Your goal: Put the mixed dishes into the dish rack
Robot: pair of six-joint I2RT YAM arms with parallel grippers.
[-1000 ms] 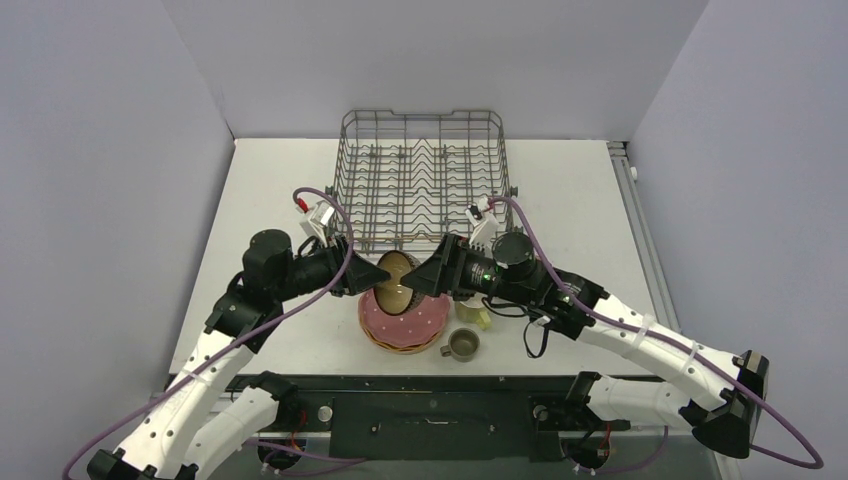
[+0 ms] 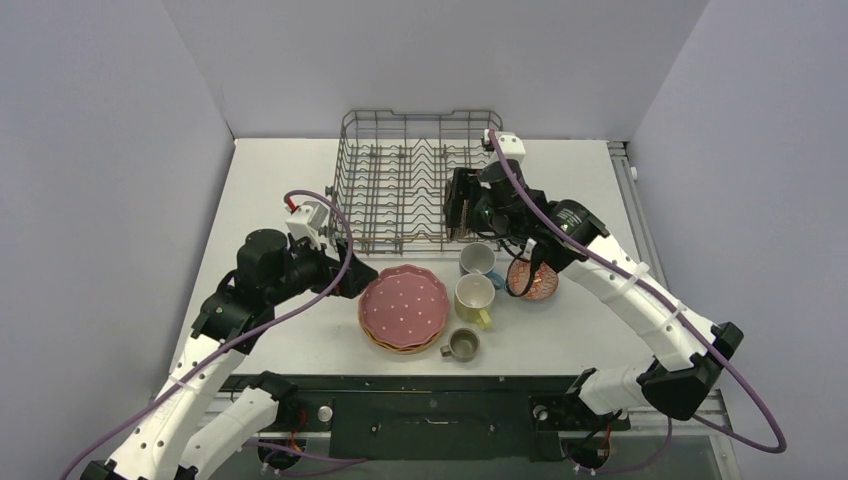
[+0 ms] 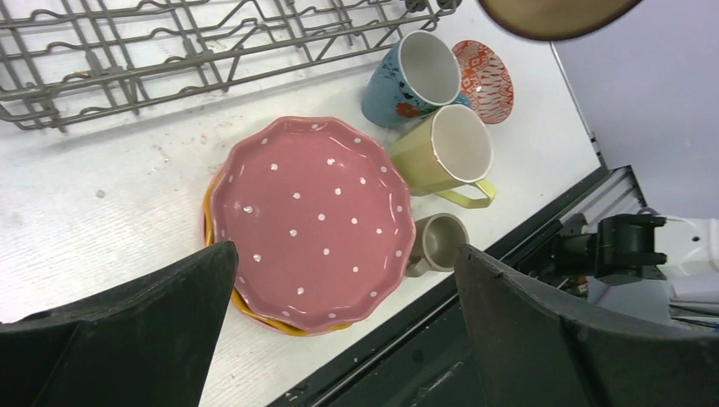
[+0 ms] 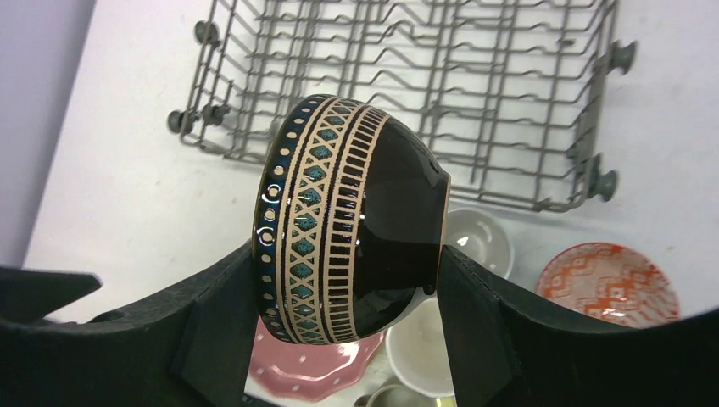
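Note:
A dark bowl (image 4: 348, 220) with a cream and teal patterned band is tilted on its side between the fingers of my right gripper, which is shut on it. From above, the right gripper (image 2: 460, 205) is over the right front of the wire dish rack (image 2: 400, 240), largely covering the bowl. The bowl's rim (image 3: 560, 21) crosses the top of the left wrist view. Open and empty, my left gripper faces the stacked plates, topped by a pink dotted plate (image 3: 314, 229). A blue cup (image 3: 411, 80), a yellow mug (image 3: 458, 153) and a small grey-green cup (image 3: 438, 242) stand beside them.
Right of the cups lies a red patterned bowl (image 2: 540, 281), partly behind the right arm. The rack's visible rows show no dishes. White table (image 2: 280, 170) is clear at the left and right of the rack; walls close in the sides and back.
My right gripper has carried the dark bowl away from the left gripper, up and right toward the rack. The left gripper has released the bowl and backed slightly left.

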